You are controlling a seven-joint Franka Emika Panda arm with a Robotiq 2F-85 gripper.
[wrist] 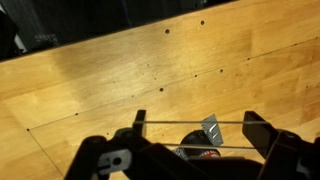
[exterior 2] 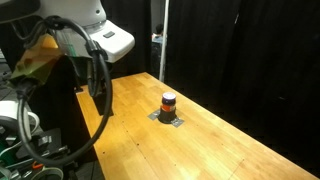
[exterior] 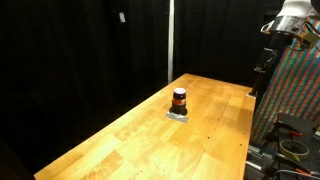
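Note:
A dark jar with a red-orange band and pale lid [exterior: 179, 97] stands upright on the wooden table, in a dark base with silver flat pieces [exterior: 177, 117] at its foot. The second exterior view shows the same jar [exterior 2: 168, 103] near the middle. My gripper is open in the wrist view, its two dark fingers [wrist: 139, 123] wide apart, with two thin pale lines spanning between them. Low in that view, part of the jar [wrist: 197, 142] and a silver piece [wrist: 212, 130] show beyond the gap. In the first exterior view, the arm [exterior: 292, 25] is at the right edge, well away from the jar.
Bare wooden tabletop [exterior: 120, 145] surrounds the jar. A pale vertical post [exterior: 171, 40] rises behind the table, before black curtains [exterior: 80, 70]. A thick black cable [exterior 2: 108, 90] loops from the arm. Clutter with cables [exterior: 292, 150] lies off the table's right side.

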